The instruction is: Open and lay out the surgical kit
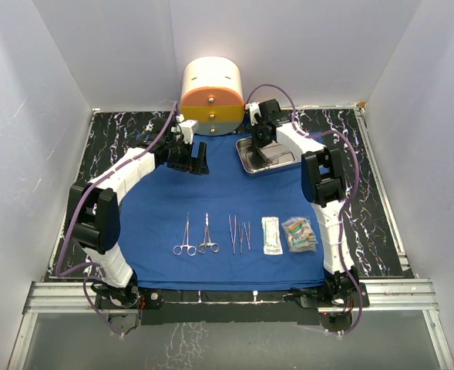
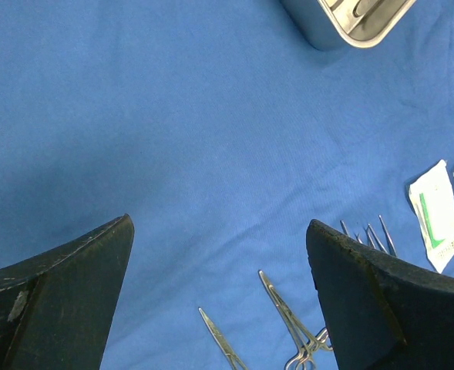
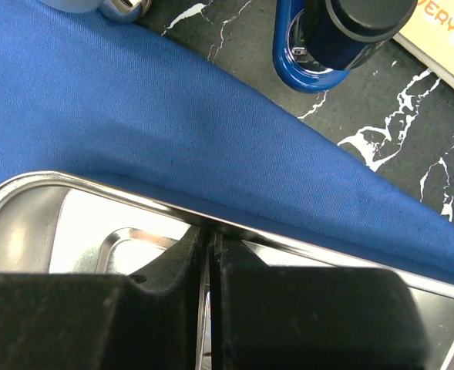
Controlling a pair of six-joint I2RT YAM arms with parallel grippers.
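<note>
A metal tray (image 1: 271, 167) lies at the back of the blue cloth, something with ring handles (image 1: 272, 161) inside it. My right gripper (image 1: 259, 144) is down in the tray's left part, fingers shut. In the right wrist view, thin metal shows along the gap between the dark fingers; whether it is gripped or lies below, I cannot tell. My left gripper (image 1: 198, 158) stands open and empty over the cloth, left of the tray. Two ring-handled instruments (image 1: 185, 248) (image 1: 207, 245), several tweezers (image 1: 240, 235), a white packet (image 1: 271, 236) and a clear bag (image 1: 300, 234) lie in a front row.
A rounded drawer box (image 1: 211, 92) with orange and yellow fronts stands behind the cloth, close to both grippers. The cloth's middle (image 1: 203, 193) is bare. Dark marbled table (image 1: 365, 223) borders it at the right.
</note>
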